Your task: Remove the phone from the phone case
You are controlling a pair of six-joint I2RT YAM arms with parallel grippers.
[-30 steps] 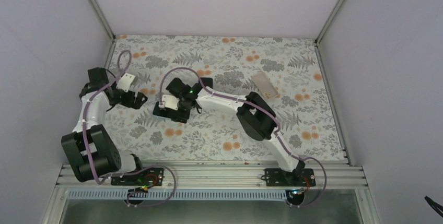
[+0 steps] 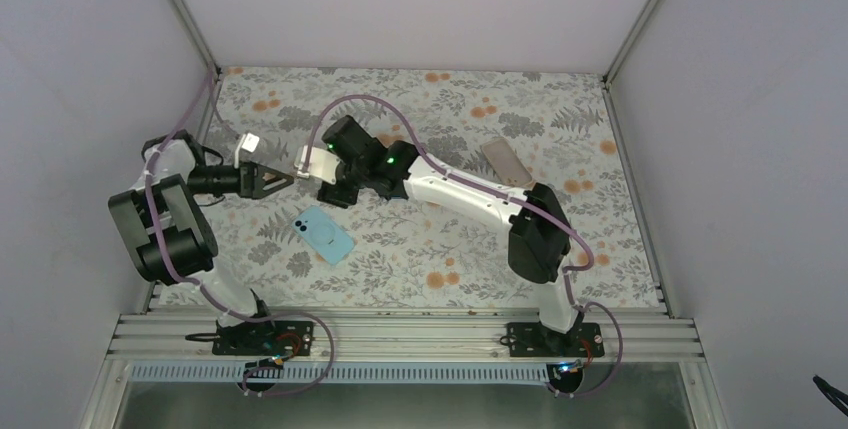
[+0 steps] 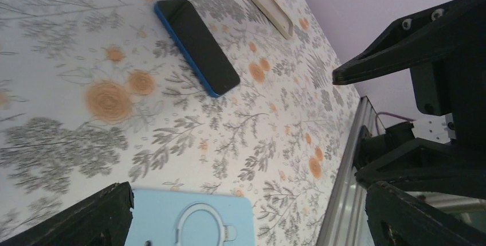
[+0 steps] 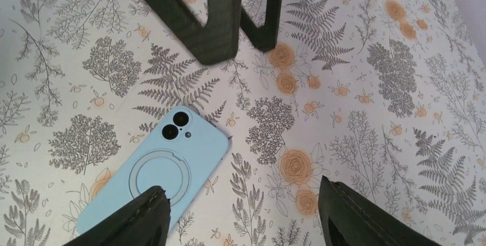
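Note:
A light blue phone point(image 2: 325, 234) lies face down on the patterned mat, its camera corner and pale ring turned up. Whether a clear case surrounds it is hard to tell. In the right wrist view the phone point(image 4: 163, 163) is partly hidden by one finger point(image 4: 143, 214) of my right gripper, which is open above the mat with nothing between its fingers. My left gripper point(image 2: 286, 182) is also open and empty, close to the left of the right one. In the left wrist view the phone point(image 3: 155, 211) shows below, cut off by the frame edge.
A second phone point(image 3: 198, 48), black screen up with a blue edge, lies farther off, mostly hidden under my right arm in the top view. A pale beige tray-like item point(image 2: 508, 162) rests at right. The mat's front middle is clear.
The light blue phone was in my right gripper, screen up; now it lies back up on the mat, nearer the front. The right gripper went up and left; my left gripper came towards it.

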